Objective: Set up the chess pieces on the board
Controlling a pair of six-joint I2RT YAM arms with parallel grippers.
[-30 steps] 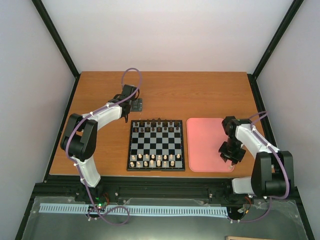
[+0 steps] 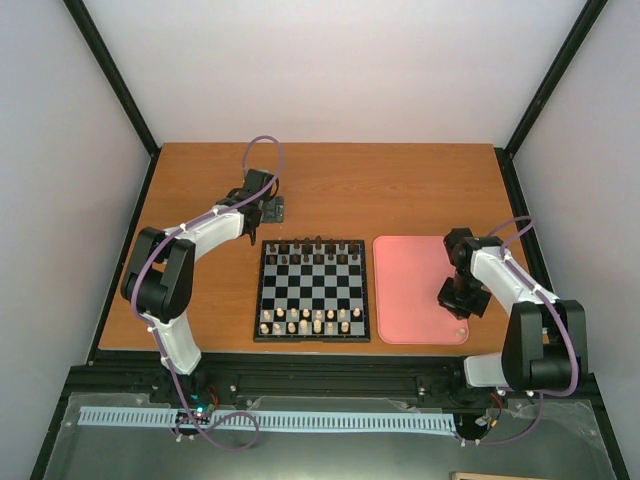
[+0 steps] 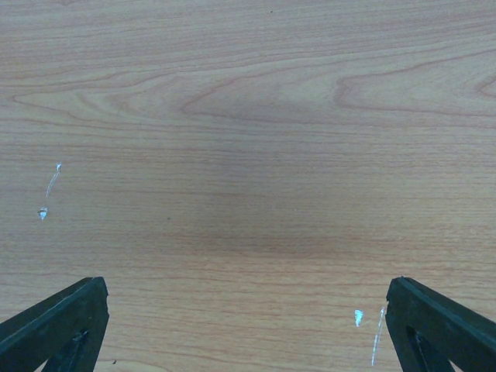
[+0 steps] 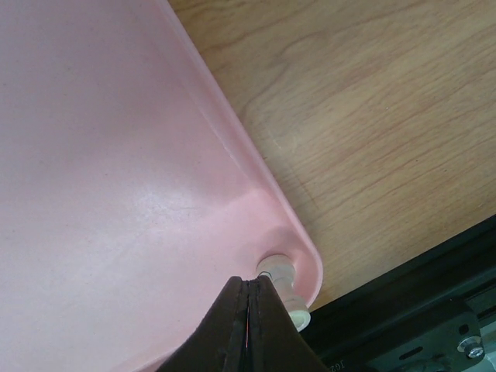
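Observation:
A white chess piece (image 4: 280,271) stands in the front right corner of the pink tray (image 4: 170,217). My right gripper is shut, its fingertips meeting with nothing between them. The piece is outside the fingers, just to their right, partly covered by them in the right wrist view. On the chessboard (image 2: 312,293), dark pieces (image 2: 318,250) fill the far rows and white pieces (image 2: 305,322) the near rows. Over bare wood, my left gripper is wide open and empty.
Close in front of the tray corner runs the dark frame rail (image 4: 403,302) along the table's front edge. A small grey object (image 2: 273,209) lies by the left gripper, above the board. The back of the table (image 2: 400,185) is clear.
My right gripper closed next to the white chess piece in the corner of the pink tray and didn't catch it. The left arm has barely moved.

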